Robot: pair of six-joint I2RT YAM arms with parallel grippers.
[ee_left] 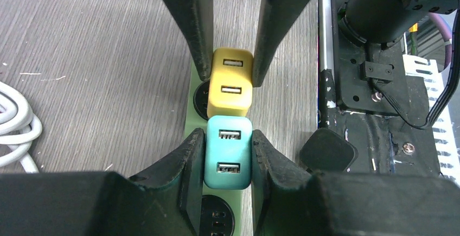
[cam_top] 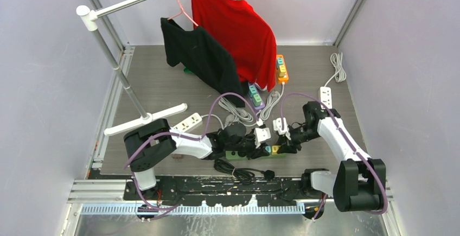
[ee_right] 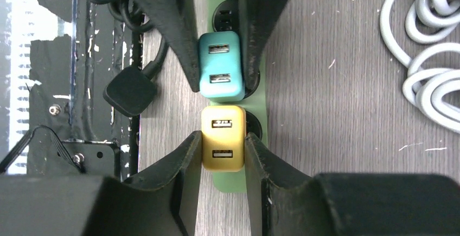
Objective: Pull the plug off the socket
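A green power strip [cam_top: 232,155] [ee_right: 230,183] lies near the table's front edge, partly covered by both arms. My left gripper [cam_top: 265,150] is shut on the teal plug [ee_left: 228,152], fingers pressing its two sides. The yellow plug [ee_right: 223,139] sits between the fingers of my right gripper [cam_top: 278,150], which is shut on it. Both plugs stand side by side over the strip, almost touching. From above, it is hard to tell how deep either is seated. Round black sockets [ee_left: 217,215] show beside them.
A coiled black cable with a plug [cam_top: 268,175] lies just in front of the strip. White cables [cam_top: 237,111], a purple strip [cam_top: 256,97] and an orange strip [cam_top: 282,69] lie behind. Clothes hang from the rack [cam_top: 141,0] at the back. Table right of centre is mostly clear.
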